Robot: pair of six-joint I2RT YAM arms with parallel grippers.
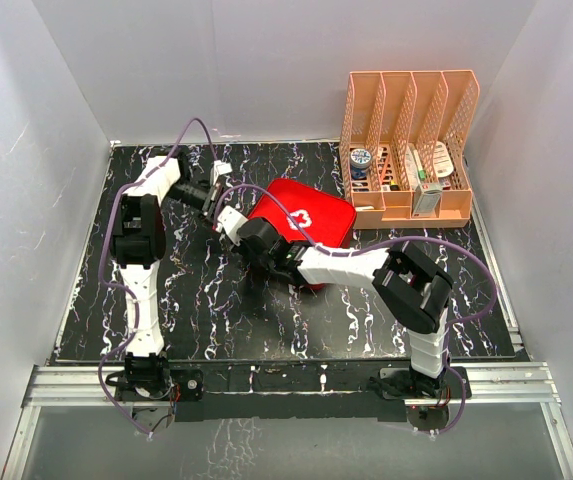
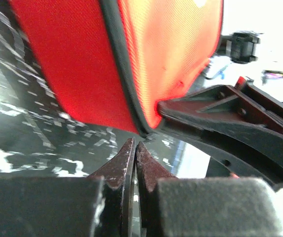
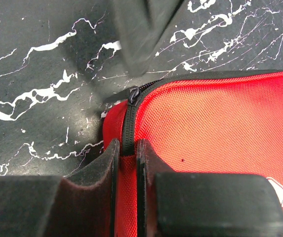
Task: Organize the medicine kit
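Observation:
The red medicine bag (image 1: 318, 207) lies on the dark table with its black zipper (image 3: 128, 129) along the edge. In the right wrist view the zipper pull (image 3: 134, 94) rests at the bag's corner. My right gripper is shut on the bag's edge, just below that pull. My left gripper is shut with nothing between its fingers, a little off the corner. Its blurred finger (image 3: 140, 39) hangs above the pull, apart from it. The left wrist view is blurred, and I cannot make out the pull there.
An orange organizer (image 1: 398, 208) with several medicine items, including a round jar (image 1: 360, 158), stands at the back right. The two arms almost meet at the bag's left corner. Bare table (image 1: 241, 335) lies in front.

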